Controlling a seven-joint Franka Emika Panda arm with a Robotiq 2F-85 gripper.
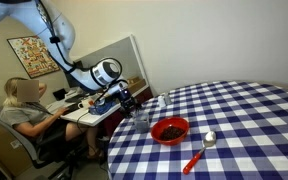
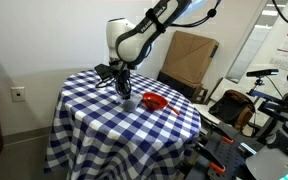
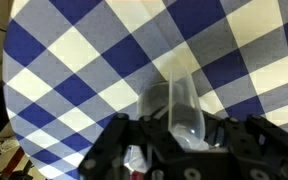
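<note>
A clear, whitish cylinder-like object (image 3: pixel 187 112) is between the fingers of my gripper, which is shut on it; exactly what it is I cannot tell. Close to it in the wrist view is a clear container (image 3: pixel 152 100). That clear container (image 1: pixel 142 122) stands on the checked cloth in exterior view 1, with my gripper (image 1: pixel 131 104) just above and to its left. Exterior view 2 has the gripper (image 2: pixel 122 88) over the table beside the same container (image 2: pixel 127 105). Whether the held object touches the container cannot be made out.
A red bowl (image 1: pixel 170 130) with dark contents sits right of the container. Farther right lies a red-handled spoon (image 1: pixel 200 150). A small white item (image 1: pixel 164 99) stands behind. The right side of the blue-and-white checked tablecloth (image 1: pixel 254 120) is clear. A person (image 1: pixel 29 110) sits at left.
</note>
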